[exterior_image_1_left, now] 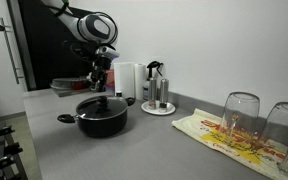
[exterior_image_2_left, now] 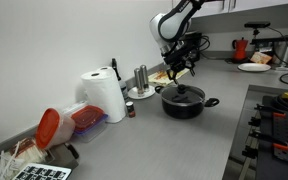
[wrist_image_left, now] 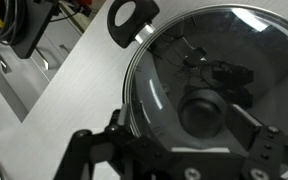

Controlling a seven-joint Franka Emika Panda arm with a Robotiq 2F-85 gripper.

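Observation:
A black pot (exterior_image_1_left: 102, 124) with two side handles stands on the grey counter, covered by a glass lid (wrist_image_left: 169, 70) with a round black knob (wrist_image_left: 201, 112). Above the lid hangs my gripper (exterior_image_1_left: 101, 82), pointing down. In the wrist view its fingers are spread wide, with the knob visible below and between them, nearer the right one. Nothing is held. From the other side, the gripper (exterior_image_2_left: 174, 74) also appears over the lid, a small gap above the knob. One pot handle (wrist_image_left: 136, 18) shows at the top of the wrist view.
Behind the pot are a paper towel roll (exterior_image_1_left: 126, 78) and a plate (exterior_image_1_left: 158, 109) with grinders. Two upturned glass jars (exterior_image_1_left: 241, 112) rest on a yellow patterned cloth (exterior_image_1_left: 202, 124). Counter space in front of and right of the pot is clear.

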